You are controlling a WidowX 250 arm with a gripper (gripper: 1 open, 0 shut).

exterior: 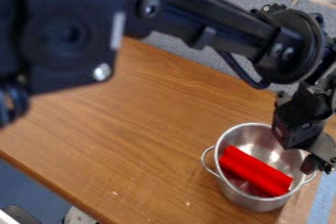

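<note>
A red cylindrical object (254, 172) lies inside a steel pot (246, 195) with two side handles, at the lower right of the camera view. The black robot arm reaches across the top from the left. Its gripper (300, 141) hangs at the right over the pot's upper right rim, partly past the rim's edge. It appears open, with nothing visible between its fingers; the fingers are partly dark and hard to make out.
The wooden table (118, 130) is clear to the left and centre. A grey surface runs behind it, and a blue strip lies at the right edge beside the pot.
</note>
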